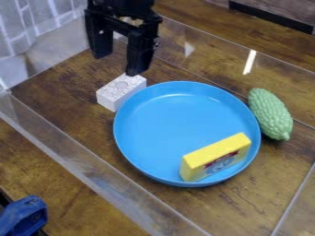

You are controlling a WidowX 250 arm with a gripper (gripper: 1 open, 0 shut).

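The black gripper (121, 48) hangs at the top left over the wooden surface, above and behind a white block (121, 90) that lies just left of a blue plate (172, 124). Its fingers are open. A yellow box (215, 157) with a printed side lies on the front right part of the plate. A green corn-like vegetable (270, 113) lies to the right of the plate.
A blue object (20, 214) lies at the bottom left corner. A pale edge (31, 32) borders the surface at the upper left. The wooden surface is clear at the back right and in front of the plate.
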